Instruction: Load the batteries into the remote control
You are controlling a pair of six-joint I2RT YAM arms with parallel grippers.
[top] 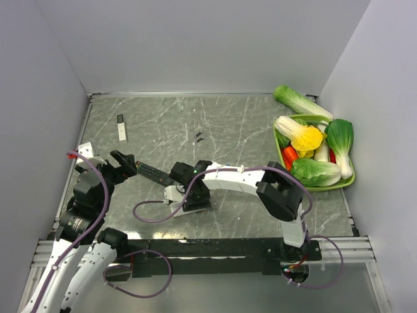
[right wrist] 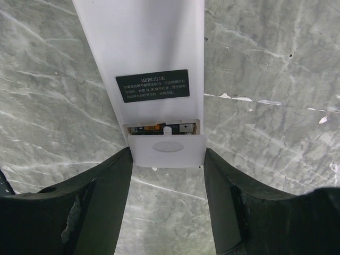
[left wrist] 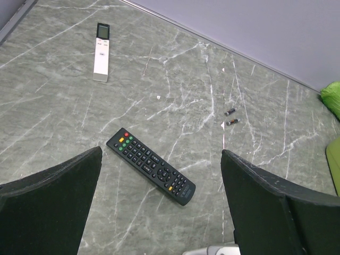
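Note:
In the right wrist view a white remote control (right wrist: 151,32) lies back up, a dark label on it. Part of its battery compartment (right wrist: 186,128) shows, with battery ends inside. At its near end the white cover (right wrist: 168,151) sits between the fingertips of my right gripper, which touch both its sides. The top view mostly hides this remote beneath the right arm. Two small batteries (left wrist: 232,121) lie loose on the table. My left gripper hangs open, empty, above the table at the left.
A black remote (left wrist: 151,166) lies buttons up near the middle. Farther back at the left is a slim white remote (left wrist: 101,53) with a display. A green basket (top: 350,179) of vegetables stands at the right. The back middle is mostly clear.

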